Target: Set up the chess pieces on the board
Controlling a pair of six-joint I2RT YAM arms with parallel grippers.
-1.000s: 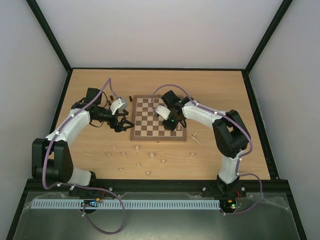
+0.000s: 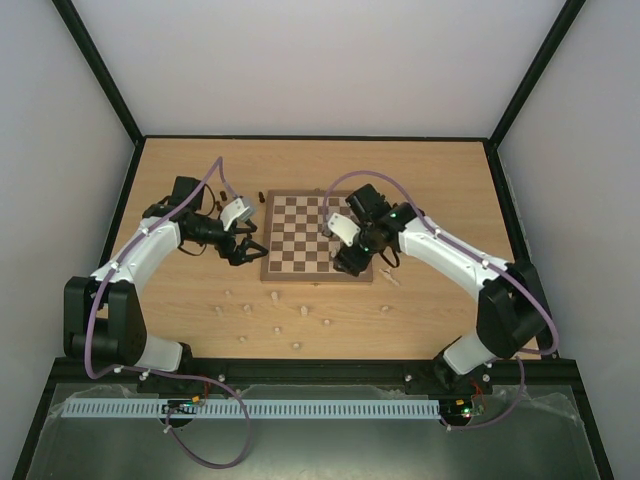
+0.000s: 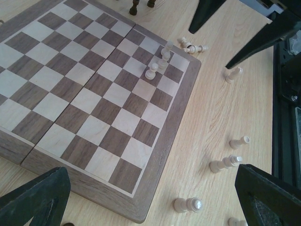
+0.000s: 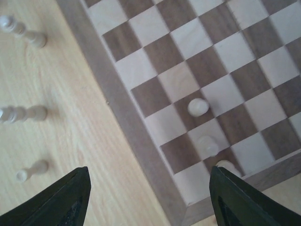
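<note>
Three pale pawns stand upright in a row near one edge of the wooden chessboard (image 3: 183, 110): the innermost pawn (image 3: 151, 71), a middle pawn (image 3: 163, 61) and an outer pawn (image 3: 167, 47). In the right wrist view the innermost pawn (image 4: 198, 107) rests on a dark square, clear of any finger. My right gripper is open above the board's edge, with nothing held. Wide open and empty, my left gripper hovers by the board's left side. From above, the right arm hides the pawns.
Beside the board lie fallen pale pieces (image 3: 193, 47). Several light pieces, such as this one (image 2: 304, 311), are scattered over the front of the table. Dark pieces (image 2: 261, 197) sit at the back left. Most board squares are bare.
The pawn stays standing. The left arm looks nearly still.
</note>
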